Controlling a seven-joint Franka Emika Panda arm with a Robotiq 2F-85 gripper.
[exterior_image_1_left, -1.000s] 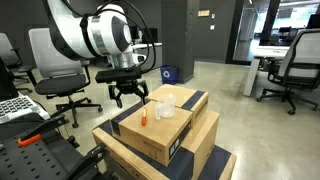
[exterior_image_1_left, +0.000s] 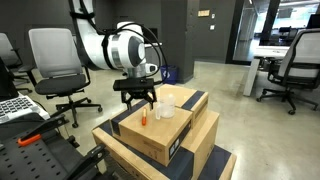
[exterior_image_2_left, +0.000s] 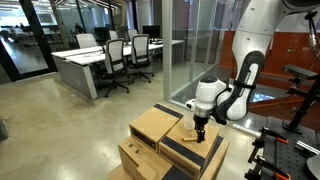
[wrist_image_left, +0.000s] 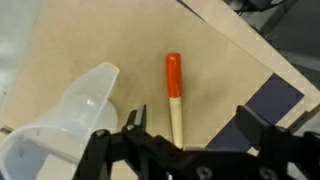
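Observation:
A thin stick (wrist_image_left: 176, 105) with a red end and a pale wooden body lies on the cardboard top. In exterior view 1 it shows as a small orange streak (exterior_image_1_left: 144, 119). Just beside it stands a translucent white cup (wrist_image_left: 62, 125), its mouth facing up in exterior view 1 (exterior_image_1_left: 166, 106). My gripper is open above the stick, one finger on either side in the wrist view. Nothing is between its fingers. The stick's lower end runs toward the gripper body, where its tip is partly hidden.
Cardboard boxes (exterior_image_1_left: 160, 141) form the raised work surface. Dark patches (wrist_image_left: 272, 104) mark the cardboard at the right of the wrist view. A black table (exterior_image_1_left: 40, 155) flanks the boxes, with office chairs (exterior_image_1_left: 296, 66) farther off.
My arm has moved right and a little lower in exterior view 1, bringing the gripper closer to the stick. The stick and cup have stayed in place.

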